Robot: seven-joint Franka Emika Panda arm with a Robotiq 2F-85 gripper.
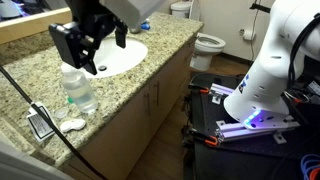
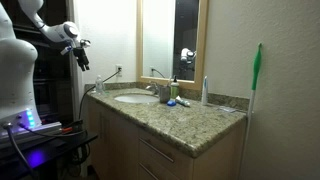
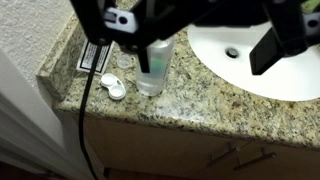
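Note:
My gripper is open with nothing between its fingers, held above the counter near the sink. A clear bottle (image 3: 154, 75) stands upright on the granite counter, partly covered by one dark finger in the wrist view. Beside it lies a white contact lens case (image 3: 110, 86). Exterior view 1 shows the same bottle (image 1: 79, 92) below and left of my gripper (image 1: 106, 57). From exterior view 2, the gripper (image 2: 82, 59) appears up at the far left, apart from the counter.
The white sink (image 3: 285, 75) lies right of the bottle. A dark cable (image 3: 84, 118) runs along the counter's left side, near a small flat packet (image 3: 91, 56). Several bottles, including a white one (image 2: 205, 91), stand beyond the sink. The counter's right end in exterior view 2 holds a slim, upright white item and a small flat one.

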